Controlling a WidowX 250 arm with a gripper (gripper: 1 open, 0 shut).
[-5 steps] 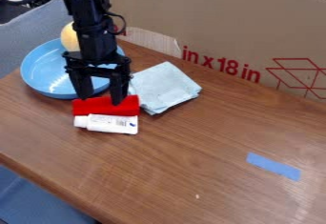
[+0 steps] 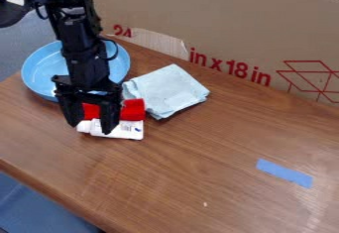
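Observation:
My black gripper (image 2: 90, 112) is open and lowered over a white tube (image 2: 126, 129) and a red object (image 2: 133, 109), which lie side by side on the wooden table in front of a blue plate (image 2: 44, 68); its fingers partly hide both. A folded pale cloth (image 2: 169, 88) lies just to the right of the plate.
A cardboard box wall (image 2: 225, 29) runs along the back. A blue tape strip (image 2: 283, 174) is stuck on the right of the table (image 2: 192, 177), whose middle and front are clear. Blue fabric (image 2: 27, 202) shows past the front-left edge.
My gripper has moved down and slightly toward the front-left, now covering more of the tube and red object. The arm now hides the yellowish object that showed on the back of the plate.

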